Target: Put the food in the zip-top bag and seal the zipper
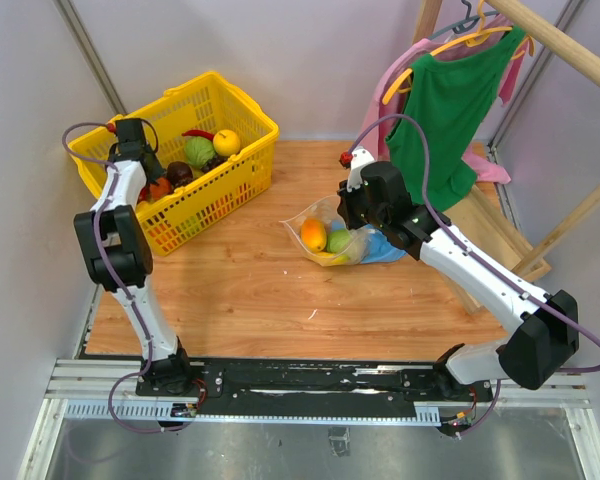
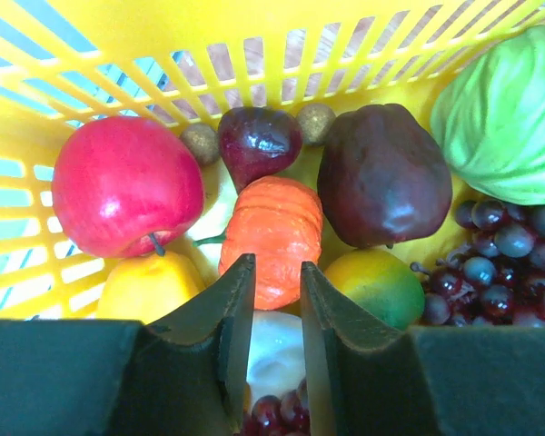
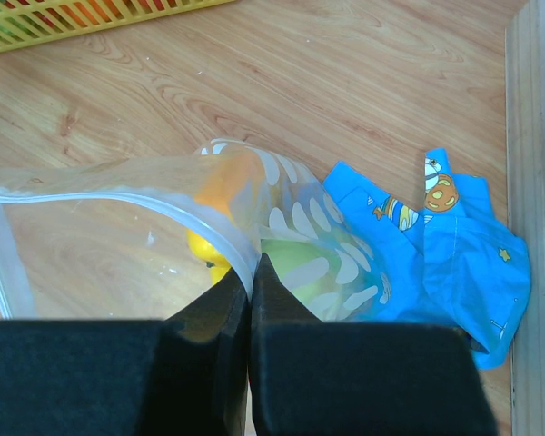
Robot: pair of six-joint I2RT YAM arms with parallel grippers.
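In the left wrist view my left gripper is over an orange pumpkin-like food (image 2: 272,227) in the yellow basket (image 1: 210,205), fingertips slightly apart; whether they grip anything is unclear. Around it lie a red apple (image 2: 123,182), dark fruit (image 2: 381,177), cabbage (image 2: 500,118) and grapes (image 2: 509,263). The clear zip bag (image 1: 290,230) sits mid-table holding orange (image 1: 313,234), green (image 1: 338,243) and yellow food. My right gripper is shut on the bag's rim.
Blue printed cloth (image 3: 463,263) lies beside the bag. A wooden rack (image 1: 580,60) with hanging clothes stands at the right. The front middle of the table (image 1: 230,310) is clear.
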